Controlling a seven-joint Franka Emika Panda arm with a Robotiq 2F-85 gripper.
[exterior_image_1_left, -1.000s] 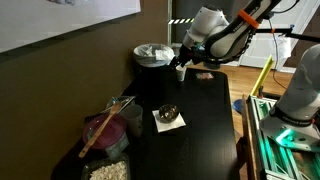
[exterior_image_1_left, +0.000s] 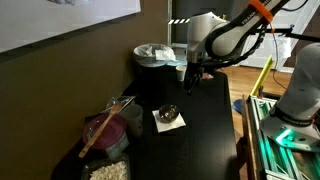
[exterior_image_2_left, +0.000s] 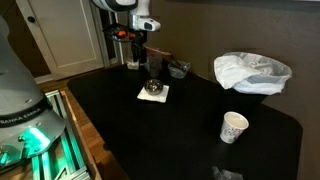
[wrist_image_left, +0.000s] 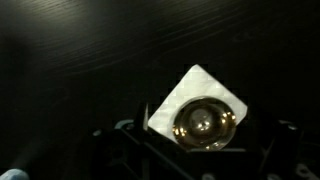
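A small shiny metal bowl (exterior_image_1_left: 168, 113) rests on a white napkin (exterior_image_1_left: 176, 124) on the black table. The same bowl (exterior_image_2_left: 153, 86) and napkin (exterior_image_2_left: 153, 95) show left of centre in exterior view 2. My gripper (exterior_image_1_left: 188, 91) hangs over the table, apart from the bowl and toward the table's far end. From the wrist, the bowl (wrist_image_left: 204, 123) appears low in the picture between the dark, spread fingers. They look open, and I see nothing held.
A white cup (exterior_image_2_left: 234, 127) stands on the table, and a basin (exterior_image_2_left: 252, 75) draped with white cloth is at the wall side. Along the wall are a dark pot (exterior_image_1_left: 110, 132), a wooden spoon (exterior_image_1_left: 98, 132) and a tray of white pieces (exterior_image_1_left: 108, 170). Table (exterior_image_2_left: 150, 140) is clear before the bowl.
My gripper has moved away from beside the white cup and nearer to the bowl, standing lower in exterior view 1. Bowl and napkin have stayed in place.
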